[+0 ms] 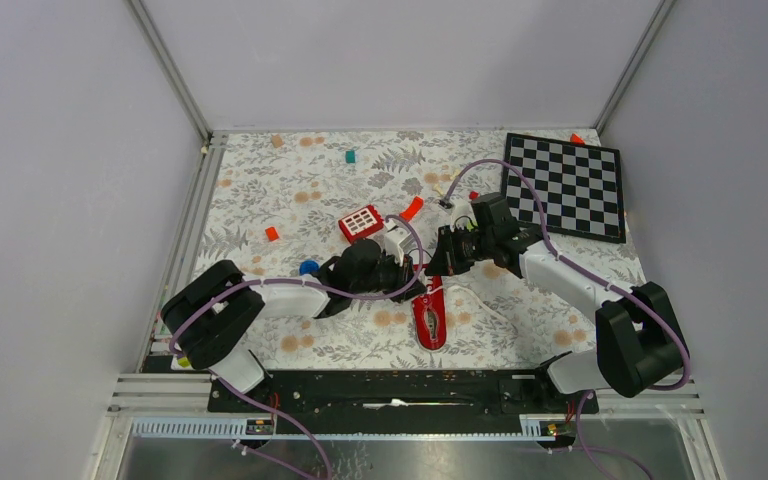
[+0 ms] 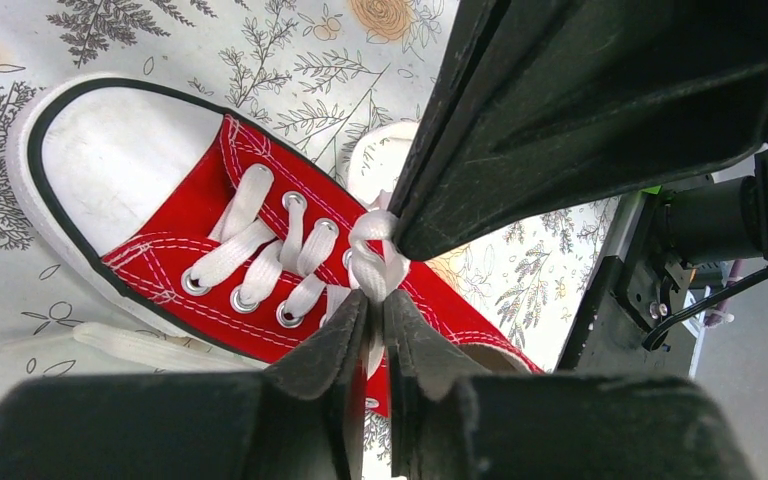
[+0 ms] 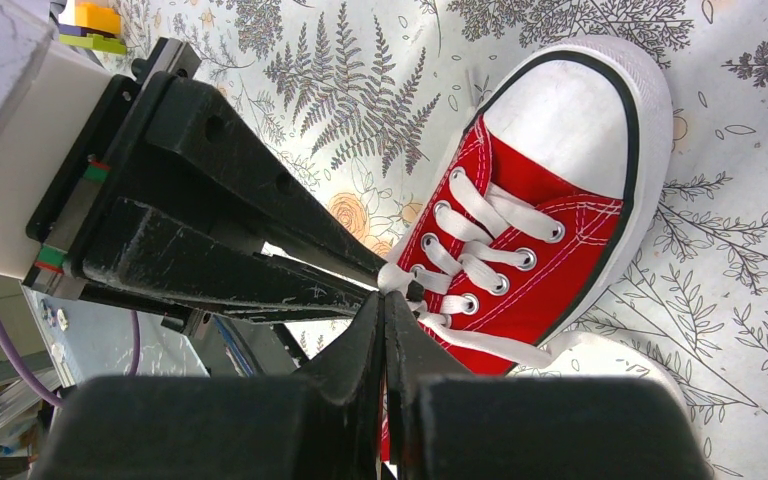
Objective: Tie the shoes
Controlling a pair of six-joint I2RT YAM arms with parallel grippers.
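Observation:
A red canvas shoe [image 1: 430, 318] [image 2: 165, 275] [image 3: 570, 170] with white laces lies near the table's front middle, both grippers over it. My left gripper has its fingertips close together on a looped white lace [image 2: 370, 250]; whether they grip it is unclear. My right gripper is shut at the lace knot by the upper eyelets, with lace at its tips. In each wrist view the other gripper's black fingers reach into the loop. A loose lace end [image 2: 130, 345] lies beside the shoe.
A checkerboard [image 1: 563, 187] lies at the back right, a red-and-white box [image 1: 360, 220] behind the arms, with small blocks and a blue round item [image 1: 309, 267] scattered around. The front-right tabletop is mostly clear apart from lace.

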